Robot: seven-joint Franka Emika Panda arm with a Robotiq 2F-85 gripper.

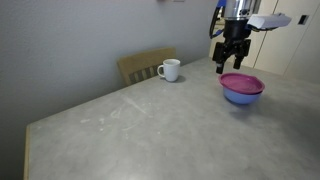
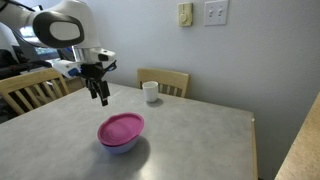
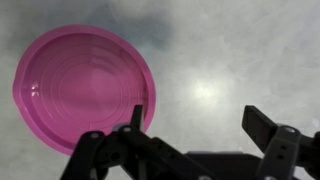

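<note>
A pink lid (image 1: 242,83) rests on top of a blue bowl (image 1: 240,97) on the grey table. In exterior view 2 the lid (image 2: 121,128) looks tilted, with the bowl (image 2: 122,148) showing under its front edge. Above and to the side of the bowl, my gripper (image 1: 229,69) stands open, nothing between its fingers. The wrist view has the round lid (image 3: 85,88) at the left, partly beneath the left finger (image 3: 137,118), while bare table lies below the gap of the gripper.
A white mug (image 1: 170,70) stands near the table's back edge, with a wooden chair (image 1: 140,66) behind it. Wide stretches of the table (image 1: 130,135) are empty. A wall borders the back.
</note>
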